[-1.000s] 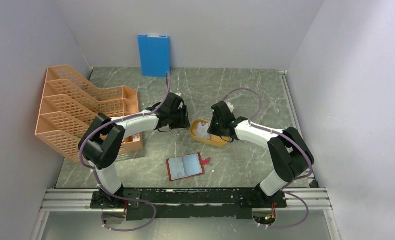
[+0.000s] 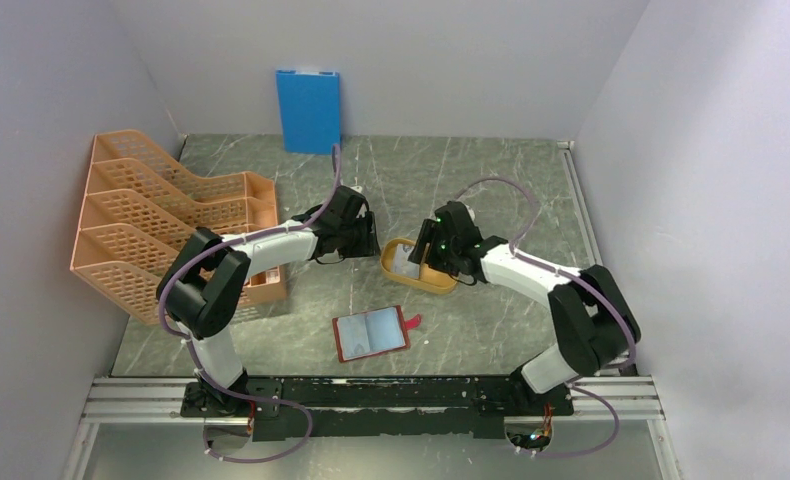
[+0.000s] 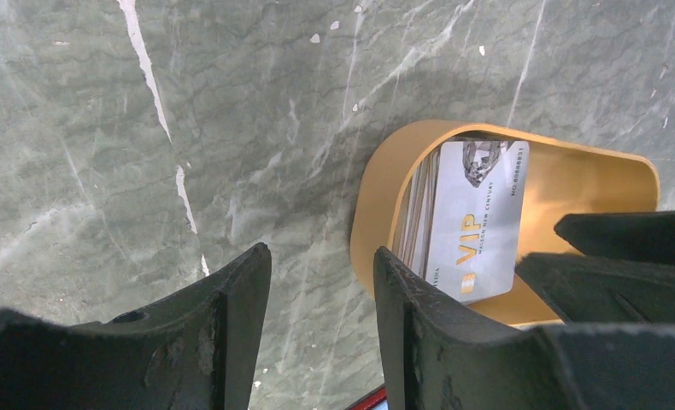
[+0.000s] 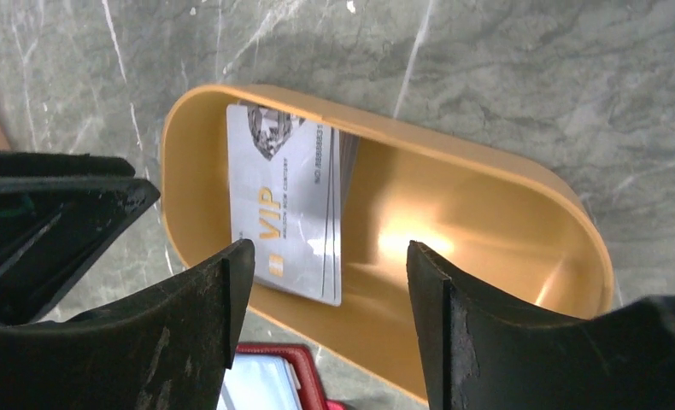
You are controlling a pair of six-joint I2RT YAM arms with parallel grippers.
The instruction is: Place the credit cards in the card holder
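White VIP cards [image 3: 475,218] lie flat in a stack in the left end of a tan oval box [image 2: 430,287]. One card [image 4: 284,201] faces the box's open side and leans slightly off the stack. My right gripper stands open over the box, its fingers spread around the card's right edge, nothing between them. Left of the box, my left gripper is part open and empty, pointing down at bare table. A red-edged holder [image 2: 371,333] with two clear pockets lies open in front of the box.
A small red piece [image 2: 413,322] lies at the holder's right edge. An orange slotted rack [image 2: 121,240] fills the left side. A blue panel [image 2: 309,112] leans on the back wall. The table's right and back are clear.
The right gripper moved slightly to the right and its fingers opened. The left arm, box and holder stay in place.
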